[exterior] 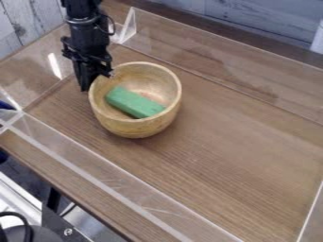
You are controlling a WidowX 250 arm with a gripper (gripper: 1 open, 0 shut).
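Observation:
A wooden bowl (153, 127) sits on the table, left of centre, holding a green block (134, 102) that lies tilted inside it. My black gripper (89, 77) is at the bowl's upper left, its fingertips at or just beside the rim; whether they touch it I cannot tell. The gripper looks shut, with nothing visible between its fingers.
The wooden tabletop (233, 161) is clear to the right and in front. Clear plastic edging runs along the left and near sides. A black cable (15, 219) lies at the lower left.

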